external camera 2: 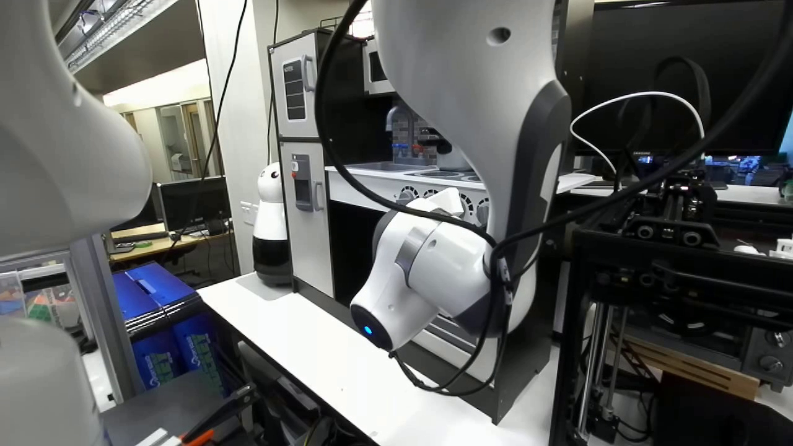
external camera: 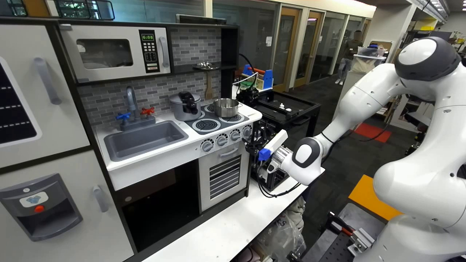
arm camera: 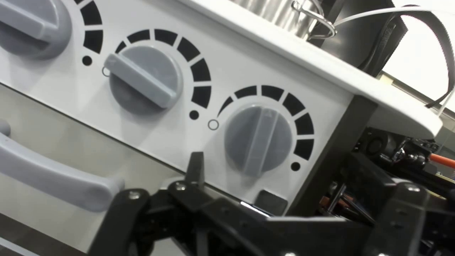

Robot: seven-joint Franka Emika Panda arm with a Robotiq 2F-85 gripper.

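Note:
My gripper stands open in the wrist view, with a gap between its dark fingertips. Just beyond them, on the white stove panel, is the rightmost grey knob (arm camera: 258,140); its ridge runs nearly upright and its arrow mark is at the top. No finger touches this knob. The neighbouring knob (arm camera: 145,81) has its ridge slanted toward the small open circle. In exterior view 1 the gripper (external camera: 249,146) is at the right front corner of the toy stove, and its fingers are hard to separate from the dark background.
Left of the fingers, an oven door handle (arm camera: 55,175) juts out. A steel pot (external camera: 226,108) and a grey lidded pot (external camera: 185,107) stand on the stovetop. Black equipment (external camera: 279,109) crowds the stove's right side. The white table (external camera: 209,235) in front is bare.

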